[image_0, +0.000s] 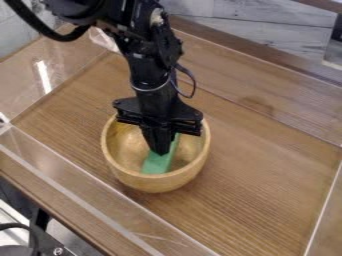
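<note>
A light wooden bowl (131, 169) sits on the wooden table, left of centre. My black gripper (158, 136) reaches down into it from above, its fingertips at a green object (160, 161) lying inside. The gripper looks shut; whether anything is between its fingertips is hidden.
The wooden table (257, 180) is clear on the right. Low clear edges run along the left front and the right side. A pale wooden wall stands at the back. Dark cables show at the lower left.
</note>
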